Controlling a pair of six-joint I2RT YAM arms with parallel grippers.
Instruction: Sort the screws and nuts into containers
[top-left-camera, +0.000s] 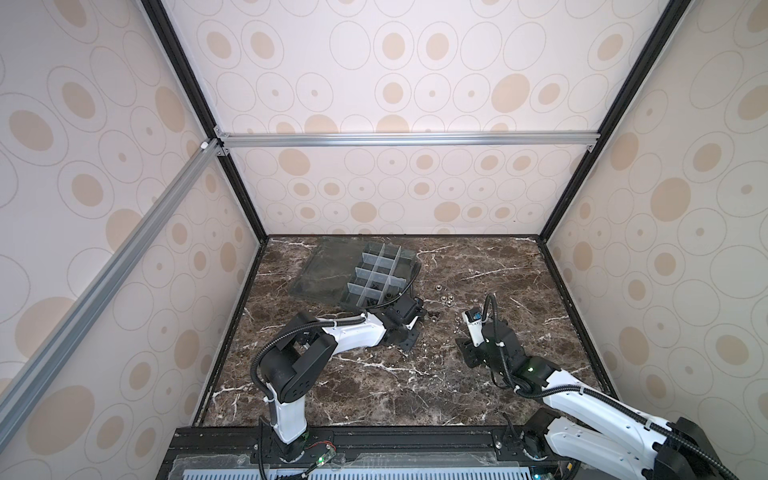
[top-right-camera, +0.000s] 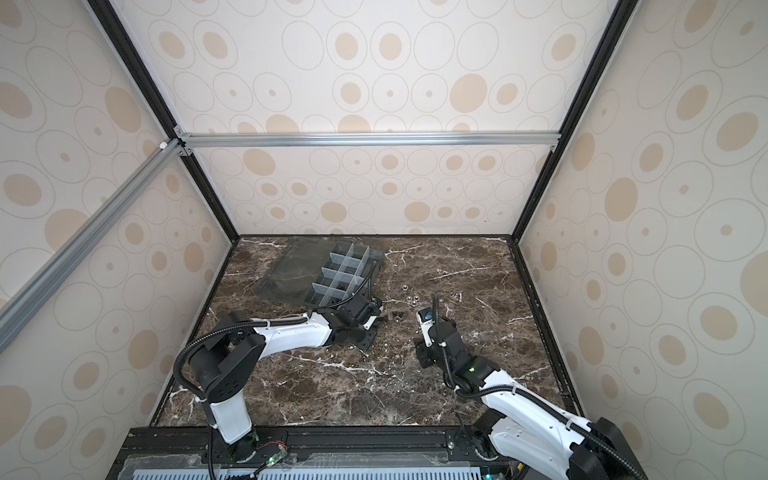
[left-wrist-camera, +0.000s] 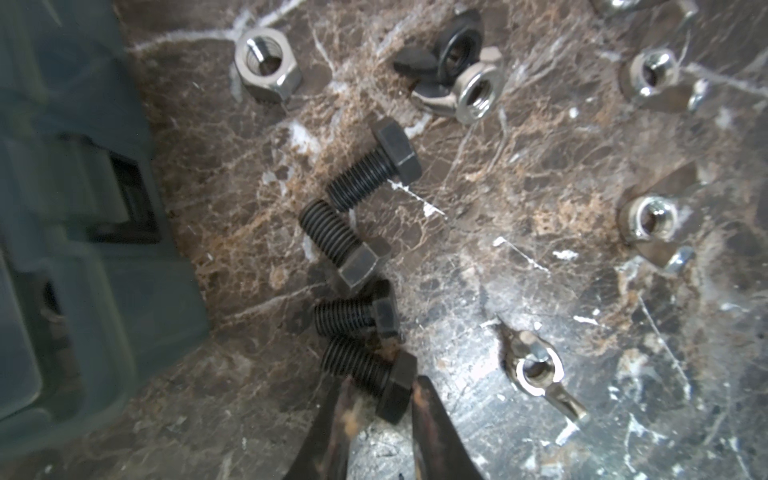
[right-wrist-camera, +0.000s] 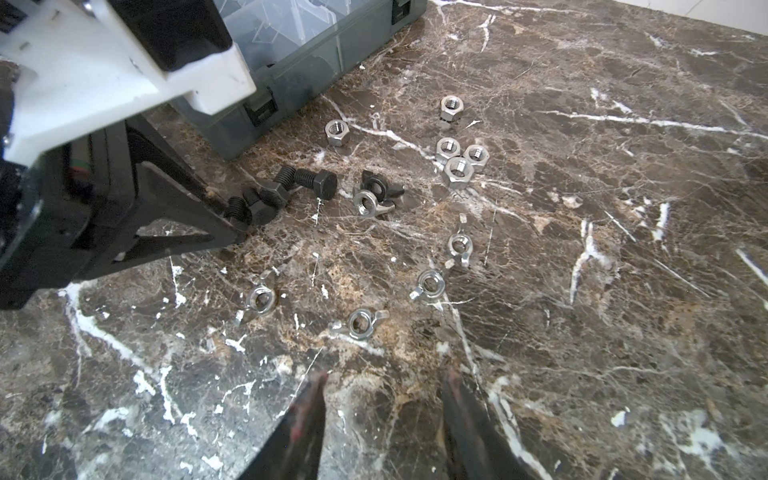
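In the left wrist view, my left gripper stands part open, its fingertips on either side of the lowest black screw's (left-wrist-camera: 400, 390) head, with gaps showing. Three more black screws (left-wrist-camera: 385, 308) lie in a chain above it. A hex nut (left-wrist-camera: 266, 63) sits near the case. Silver wing nuts (left-wrist-camera: 536, 368) are scattered to the right, and a dark wing nut (left-wrist-camera: 459, 49) touches a silver one at the top. My right gripper is part open over bare tabletop, empty, with wing nuts (right-wrist-camera: 360, 323) beyond its fingertips. The divided case (top-left-camera: 379, 277) lies open behind the left arm.
The case's near wall (left-wrist-camera: 160, 320) runs close along the left of the screws. Several hex nuts (right-wrist-camera: 458, 170) lie farther back. My left arm's gripper body (right-wrist-camera: 112, 208) fills the left of the right wrist view. The tabletop (right-wrist-camera: 640, 240) is otherwise clear at right.
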